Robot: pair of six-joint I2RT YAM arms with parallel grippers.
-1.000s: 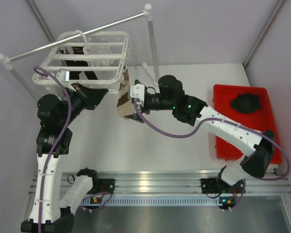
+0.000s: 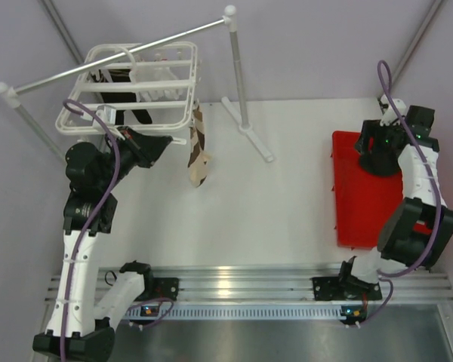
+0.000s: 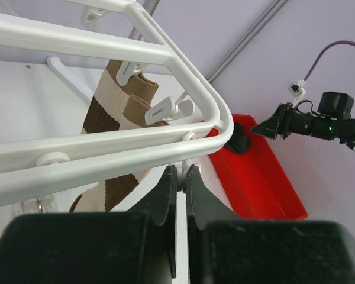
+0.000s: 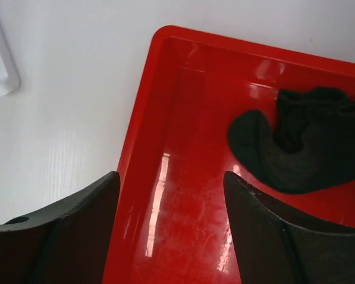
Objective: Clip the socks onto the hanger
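A white clip hanger hangs from a rail, with black socks clipped on it and a beige-and-brown sock hanging at its right end, beside clips. My left gripper is shut on the hanger's frame near that corner. My right gripper is over the red bin; in the right wrist view its fingers stand apart with nothing between them. A dark sock lies in the bin, ahead of them.
The rail's white stand has its foot on the white table. The table's middle is clear between the hanger and the bin.
My right arm has swung from beside the hanging sock, across the table, to above the red bin. The left gripper stays on the hanger, which has shifted slightly.
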